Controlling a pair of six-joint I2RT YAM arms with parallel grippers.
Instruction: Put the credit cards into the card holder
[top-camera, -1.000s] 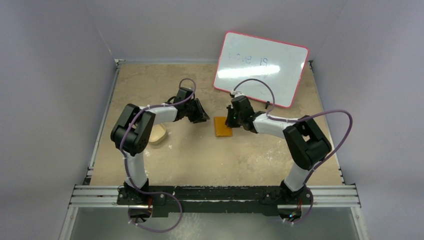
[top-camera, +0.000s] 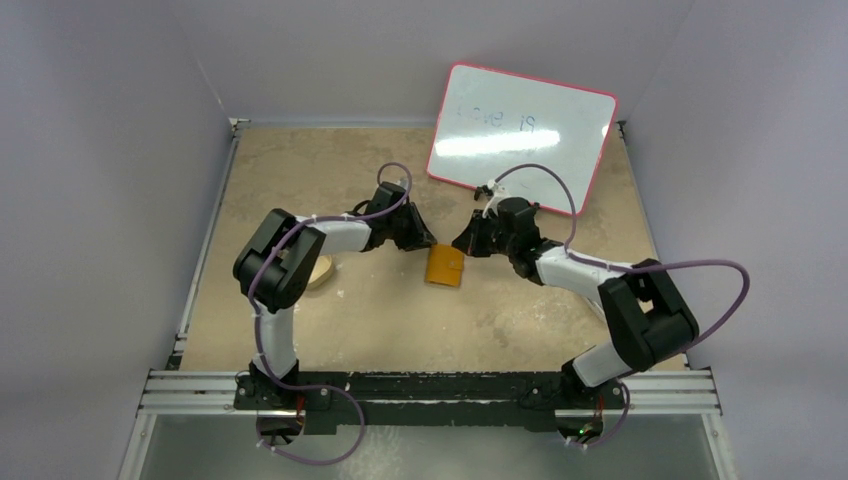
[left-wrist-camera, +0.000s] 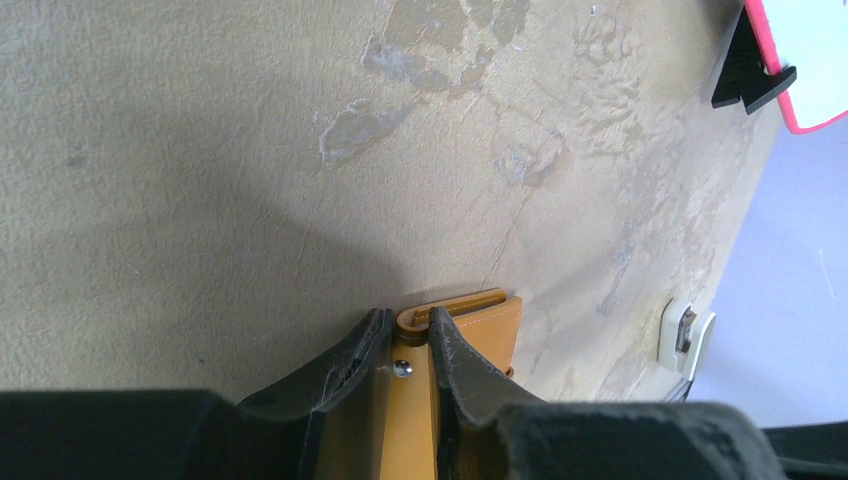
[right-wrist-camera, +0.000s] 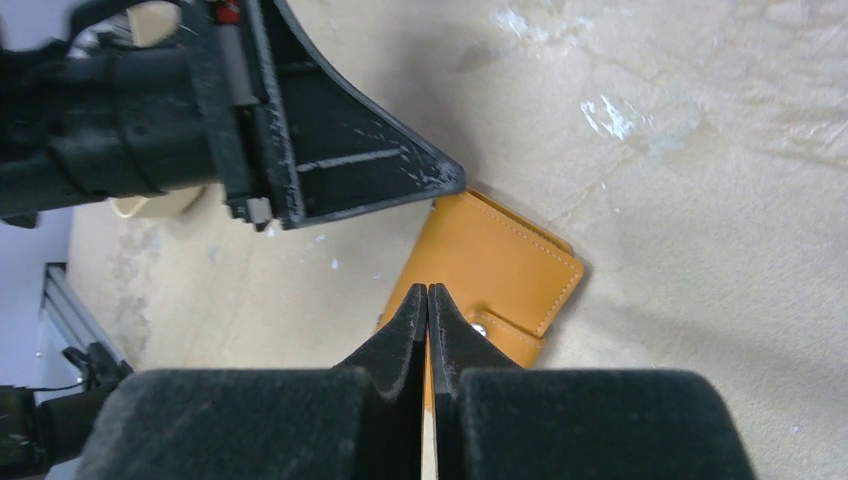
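The orange card holder (top-camera: 442, 267) is at mid-table, its strap and snap (right-wrist-camera: 478, 329) facing up in the right wrist view. My left gripper is shut on its upper left corner, one finger on each side of the folded leather. My right gripper is shut with bare fingertips pressed together, and the holder lies outside them. From above, the right fingertips (top-camera: 455, 247) appear close to the holder's upper right corner. I can make out no credit card in any view.
A whiteboard (top-camera: 560, 110) with a red rim leans at the back right. Beside the left arm sits a pale bowl (top-camera: 321, 271), partly hidden by it. Bare table (top-camera: 400, 330) lies in front of the holder.
My left gripper has moved right onto the holder's corner. The right gripper has shifted right, off the holder's face, uncovering the strap. The holder has slid slightly toward the front and turned a little.
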